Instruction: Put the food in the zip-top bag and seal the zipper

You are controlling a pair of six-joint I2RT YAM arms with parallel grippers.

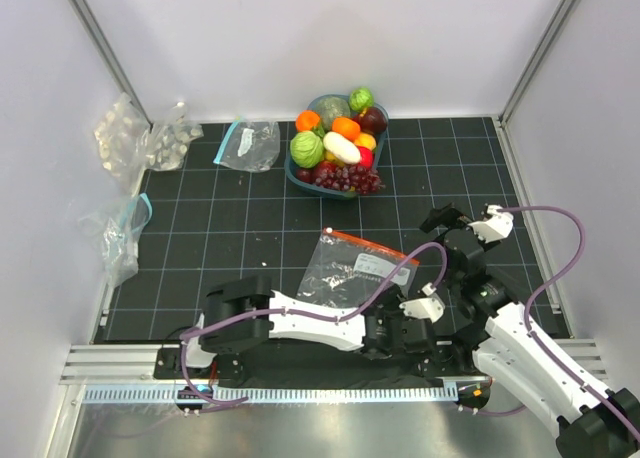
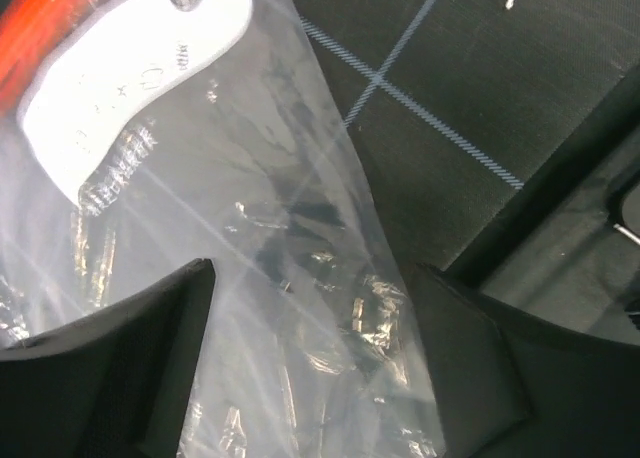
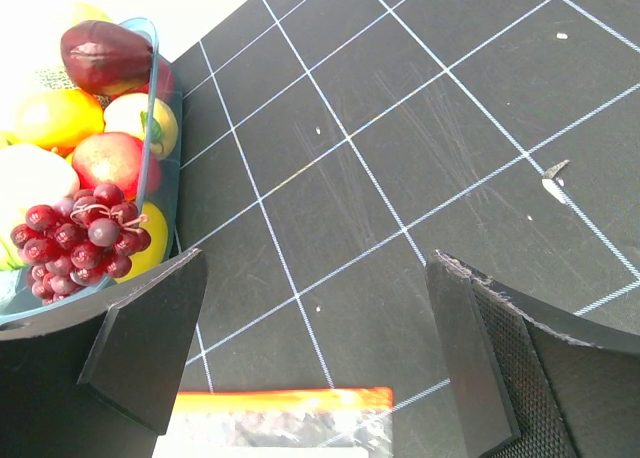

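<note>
A clear zip top bag (image 1: 342, 274) with an orange-red zipper edge and a white label lies flat at the front of the table. My left gripper is over its lower part, fingers apart, with the bag's side edge running between them in the left wrist view. Whether the pads touch the film cannot be told. To the right of the bag, my right gripper (image 1: 455, 218) stands open and empty. The food, mixed fruit and vegetables, sits in a blue basket (image 1: 302, 185) at the back; grapes (image 3: 90, 233) hang at its near rim.
An empty bag with a blue zipper (image 1: 250, 146) lies left of the basket. Filled clear bags (image 1: 170, 143) and another blue-zipper bag (image 1: 120, 240) are along the left wall. Bare dark grid table separates them from the orange-zipper bag.
</note>
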